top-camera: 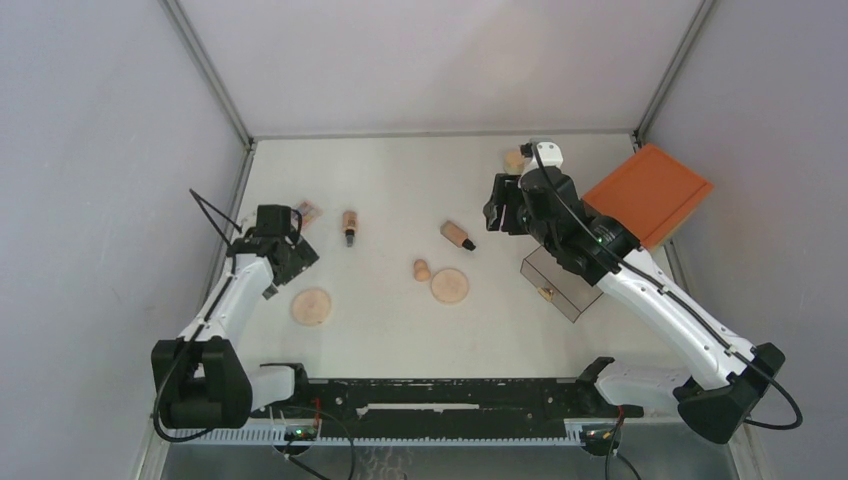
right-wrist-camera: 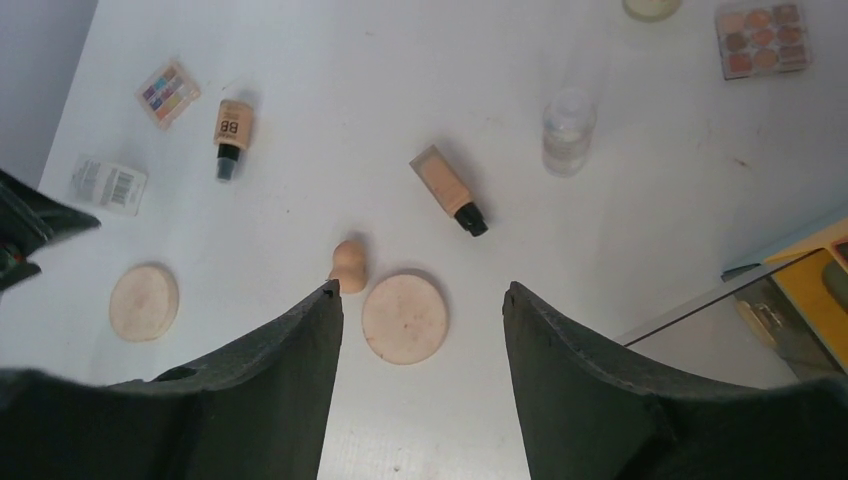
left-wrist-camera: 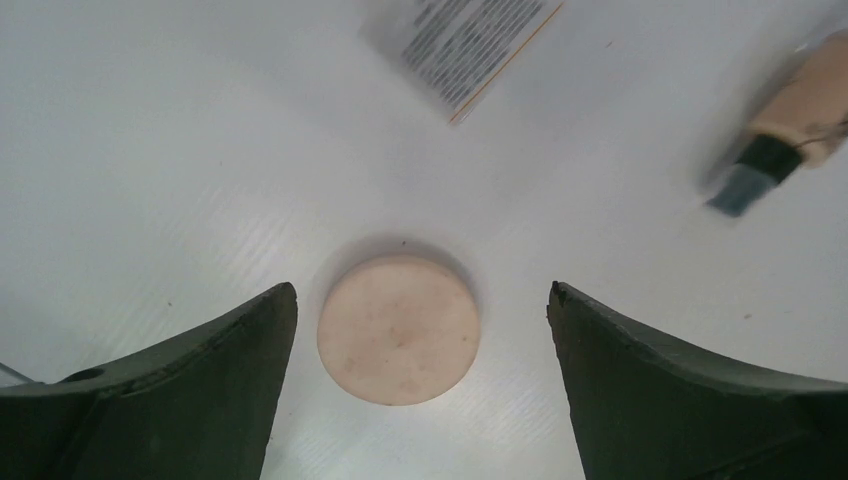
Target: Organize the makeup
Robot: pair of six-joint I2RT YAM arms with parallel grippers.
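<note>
My left gripper is open above a round beige puff (left-wrist-camera: 398,330) at the left, near a striped card (left-wrist-camera: 470,50) and a foundation bottle (top-camera: 349,225). My right gripper is part open, high over the table, nothing between its fingers. Its view shows a second foundation bottle (right-wrist-camera: 440,180), a small sponge (right-wrist-camera: 348,262), another round puff (right-wrist-camera: 404,318), a clear bottle (right-wrist-camera: 568,130), two palettes (right-wrist-camera: 763,38) (right-wrist-camera: 167,92) and a jar (right-wrist-camera: 652,8). An organizer drawer (top-camera: 555,290) with an orange lid (top-camera: 645,190) stands at the right.
Walls enclose the white table (top-camera: 400,175) at the back and sides. Its middle front and back centre are mostly clear. The right arm hides part of the organizer in the top view.
</note>
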